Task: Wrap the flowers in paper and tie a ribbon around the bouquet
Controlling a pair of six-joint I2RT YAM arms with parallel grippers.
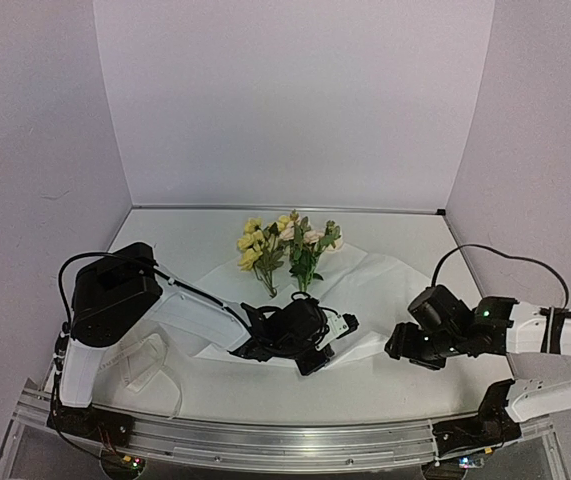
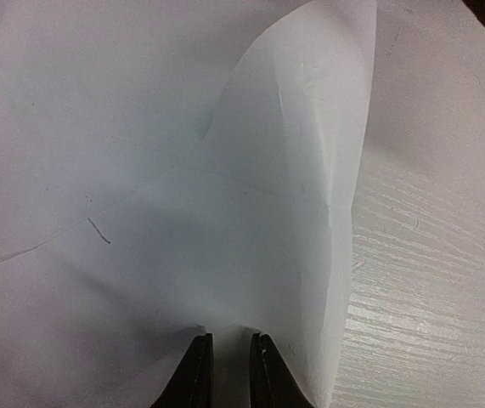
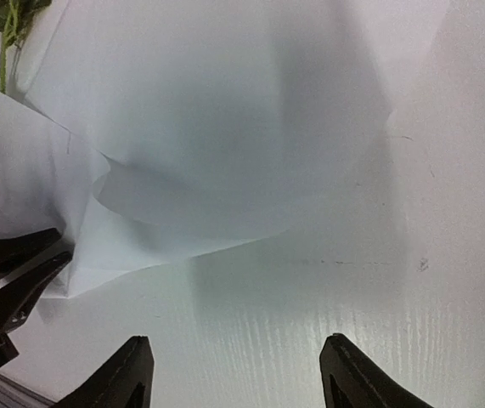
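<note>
A sheet of white wrapping paper [image 1: 375, 285] lies over the middle of the table. Two bunches of fake flowers rest on its back part: yellow flowers [image 1: 252, 243] at left and pale flowers with green leaves [image 1: 310, 252] at right. At the paper's front edge is my left gripper [image 1: 335, 345], its fingertips a narrow gap apart, with paper [image 2: 225, 255] visible around and between them. My right gripper stands wide open and empty, just right of the paper's front corner. A curled fold of paper [image 3: 174, 200] lies ahead of it.
A translucent white item with a loop [image 1: 145, 365] lies at the front left, beneath the left arm. Bare table [image 1: 405, 395] stretches along the front and right. A metal rail [image 1: 265, 440] bounds the front; walls close off the back and sides.
</note>
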